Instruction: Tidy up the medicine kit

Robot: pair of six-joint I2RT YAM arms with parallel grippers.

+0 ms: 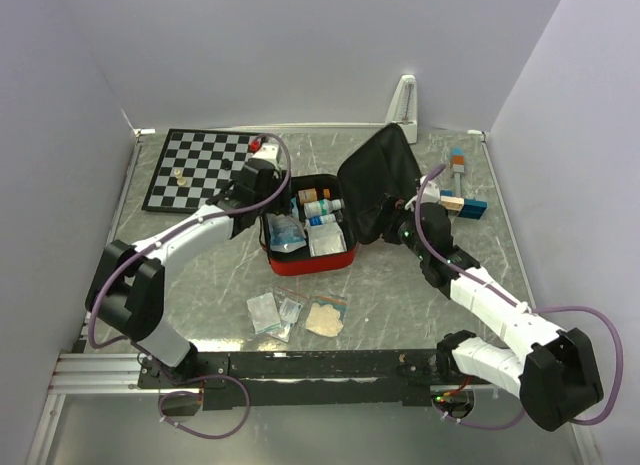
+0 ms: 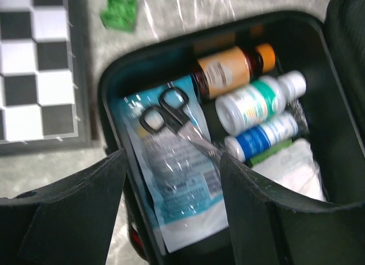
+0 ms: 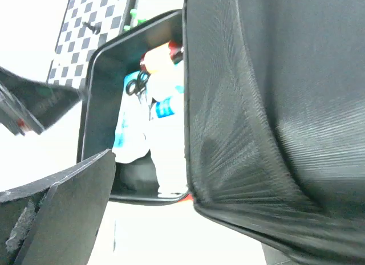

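Note:
The red-and-black medicine kit (image 1: 318,266) stands open at mid-table, its black lid (image 1: 378,175) leaning to the right. Inside, black-handled scissors (image 2: 181,121) lie on a blue-white packet (image 2: 177,188). Beside them are a brown bottle (image 2: 223,72), a white bottle with a green label (image 2: 251,105), a blue-banded tube (image 2: 263,135) and a white packet (image 2: 293,172). My left gripper hangs open above the packet and scissors, nothing held. At the lid, my right gripper (image 1: 392,225) is open; one finger (image 3: 77,205) shows, the other is hidden.
Several clear packets (image 1: 325,316) lie in front of the kit. A chessboard (image 1: 195,165) sits behind left. At the back stand a white metronome (image 1: 403,110) and, to its right, coloured blocks (image 1: 470,209). Front left and front right tabletop is clear.

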